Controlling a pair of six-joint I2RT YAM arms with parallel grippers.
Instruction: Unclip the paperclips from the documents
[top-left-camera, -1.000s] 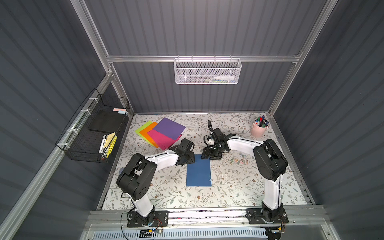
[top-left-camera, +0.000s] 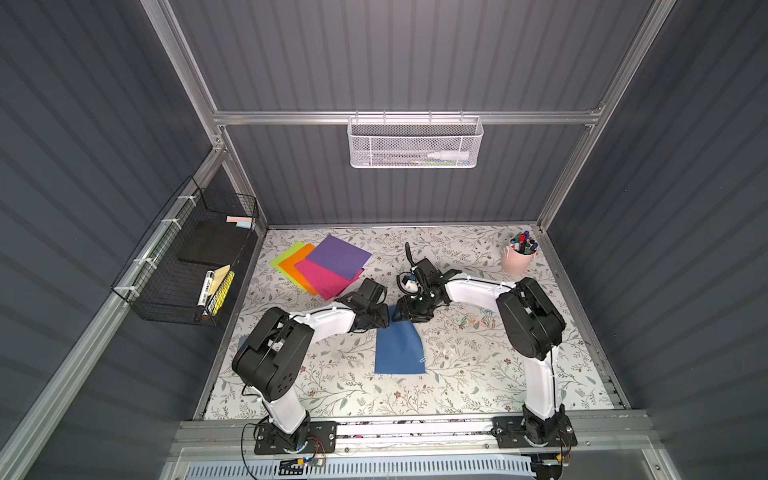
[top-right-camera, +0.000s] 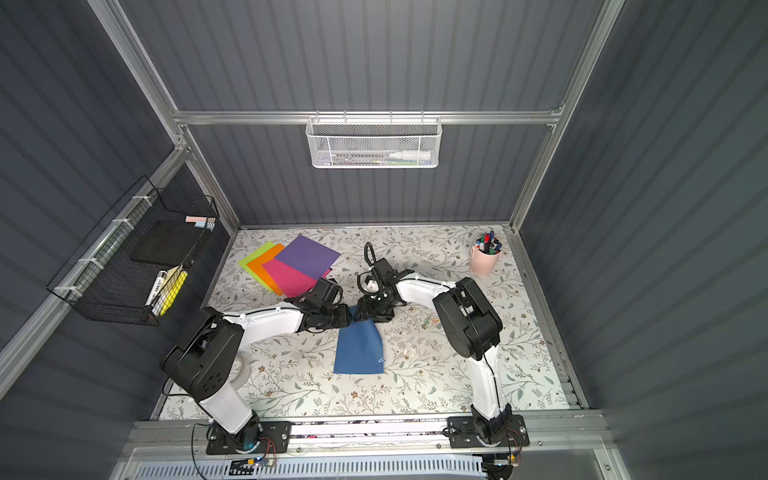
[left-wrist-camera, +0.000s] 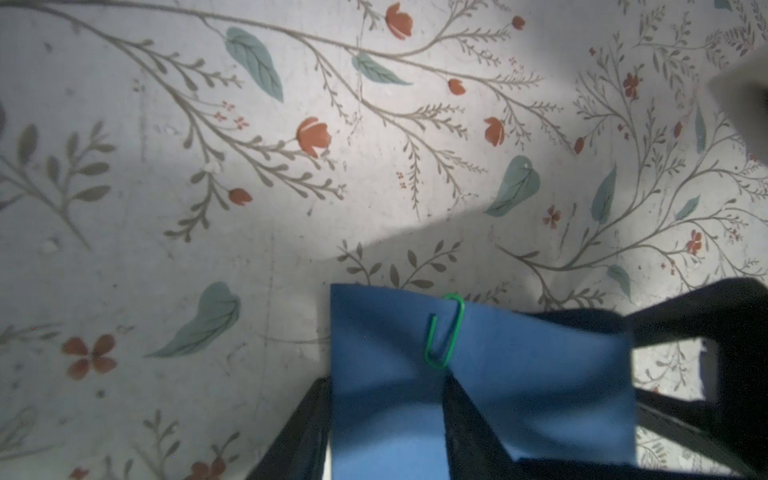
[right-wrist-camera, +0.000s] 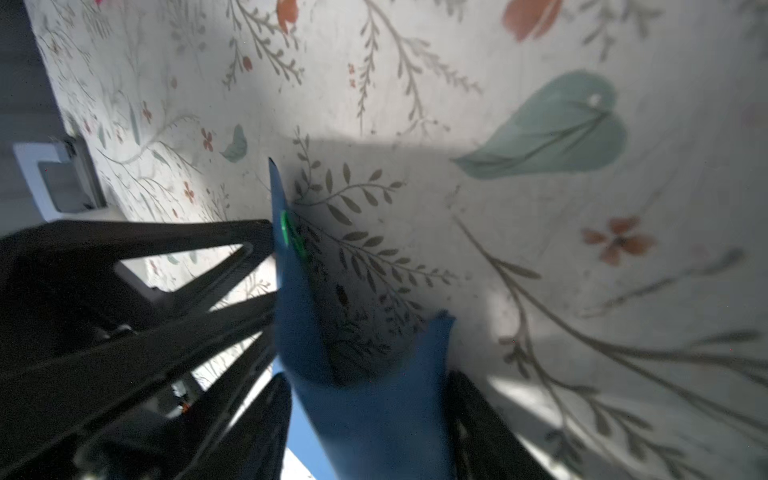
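The blue document (top-left-camera: 399, 352) lies between my two arms, its far right part buckled upward. Near its far edge a green paperclip is still clipped on, seen edge-on at the left in the right wrist view. A pale paperclip (top-left-camera: 421, 360) sits on its lower right edge. At the document's left side, my left gripper is shut on the blue sheet. My right gripper is part open at the far right corner, with the bent sheet between its spread fingers; the green clip is outside them.
Several loose paperclips (top-left-camera: 478, 320) lie to the right. Coloured sheets (top-left-camera: 338, 256) rest at the back left, and a pink pen cup (top-left-camera: 517, 260) stands at the back right. Loose paperclips lie on the table (top-left-camera: 472, 376) right of the document.
My right gripper has moved left and slightly toward the front. The sheet was flat and is now buckled at its far right, its right edge drawn inward. The left arm has hardly moved.
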